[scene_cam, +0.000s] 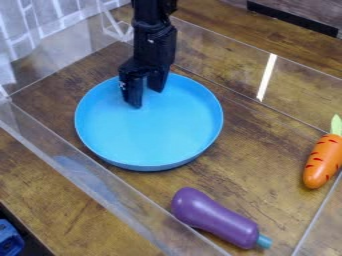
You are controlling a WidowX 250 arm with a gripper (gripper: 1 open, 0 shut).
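The black gripper [144, 80] hangs from the top of the view over the back part of a round blue plate [147, 128], its fingers open and reaching down near the plate's far edge. Whether they touch the plate is hard to tell. A purple toy eggplant [214, 216] lies at the lower right of the plate, and an orange toy carrot [323, 160] with a pale green top lies at the right edge.
Clear plastic walls border the wooden work surface [261, 140]. A blue object [6, 239] is partly in view at the lower left corner. The wood between plate and carrot is bare.
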